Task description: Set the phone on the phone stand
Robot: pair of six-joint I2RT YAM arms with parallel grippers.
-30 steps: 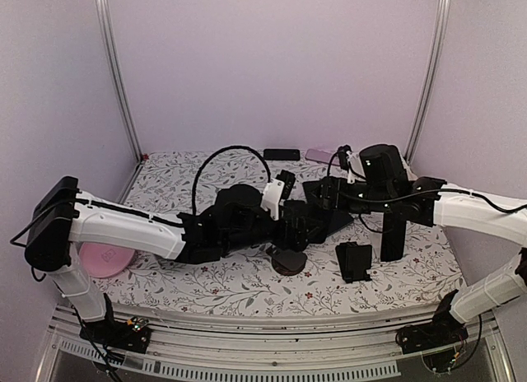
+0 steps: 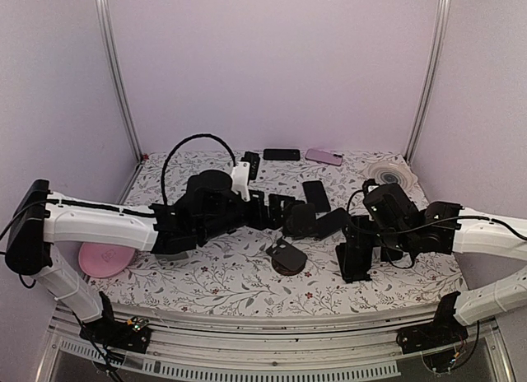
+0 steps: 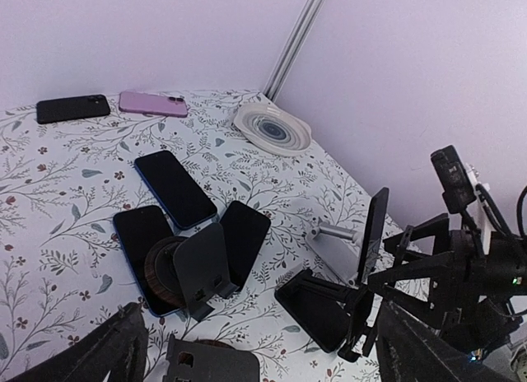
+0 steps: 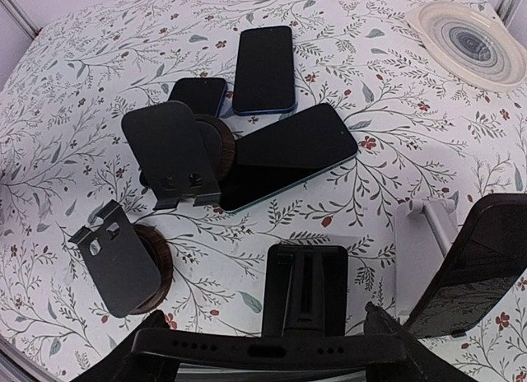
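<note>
My right gripper (image 2: 356, 232) is low at the front right, over a black phone stand (image 4: 305, 291); in the right wrist view a dark bar crosses between its fingers, seemingly what it is shut on, though which object is unclear. My left gripper (image 2: 276, 207) stands open above the middle. Two round-based stands sit there: one (image 3: 202, 267) among the phones, one (image 4: 115, 263) at the front. A silver stand (image 4: 416, 250) with a dark upright back is at the right. Phones (image 4: 263, 69) lie flat behind the middle stand.
A black phone (image 2: 282, 155) and pink phone (image 2: 324, 157) lie at the back. A cream plate (image 4: 461, 44) is at the back right, a pink plate (image 2: 105, 258) at the front left. The left tabletop is mostly clear.
My right gripper has moved from the middle down toward the front-right stand. My left gripper has risen and moved back toward the left.
</note>
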